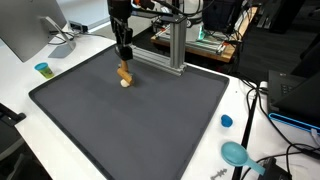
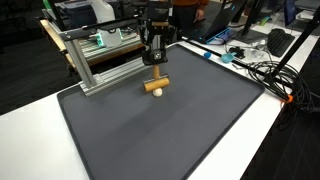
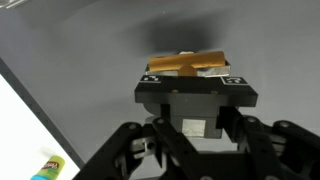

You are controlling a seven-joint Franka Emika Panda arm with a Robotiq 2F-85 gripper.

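My gripper is shut on the upright handle of a small brown mallet-like thing. Its cylindrical head lies crosswise below the fingers, near the dark grey board. A small pale round piece shows close against the head; whether it is part of it I cannot tell. In exterior view 1 the brown thing hangs or stands under the gripper. The wrist view shows the brown head just beyond the black fingers, which hide most of the handle.
A silver rail stands close by at the board's edge. A small green-and-yellow cup sits off the board. On the other side are a blue item and a turquoise scoop-like item. Most of the board is clear.
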